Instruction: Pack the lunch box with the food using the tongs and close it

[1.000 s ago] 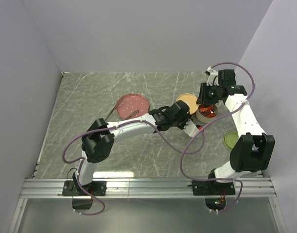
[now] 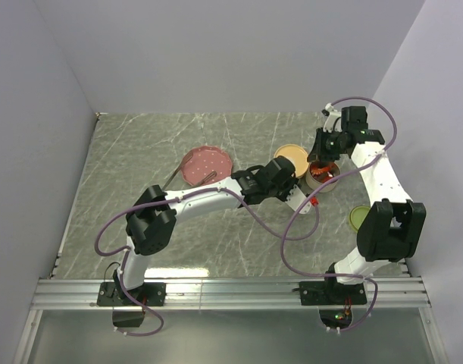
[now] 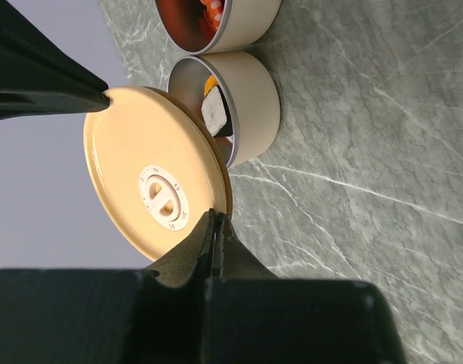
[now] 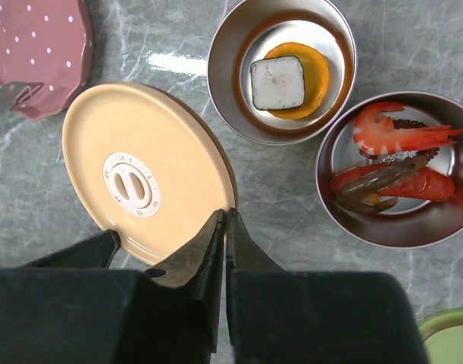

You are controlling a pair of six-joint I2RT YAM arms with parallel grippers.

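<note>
A cream lid [image 2: 291, 156] [image 3: 148, 159] [image 4: 140, 174] stands tilted between my grippers, touched at its rim by both. My left gripper is shut at the rim; my right gripper is also shut, its tips against the rim. One steel container [image 3: 250, 106] [image 4: 223, 83] holds a white-and-dark square piece on an orange slice; the other [image 3: 250, 23] [image 4: 390, 235] holds shrimp and red pieces. In the top view the lid hides one container, and my right arm partly hides the other.
A pink dotted plate [image 2: 207, 163] [image 4: 42, 45] with utensils lies to the left. A green lid or dish [image 2: 360, 218] [image 4: 451, 345] lies at the right. The table's left and front areas are otherwise clear.
My right arm has shifted very slightly; the left arm and the lid show no clear change.
</note>
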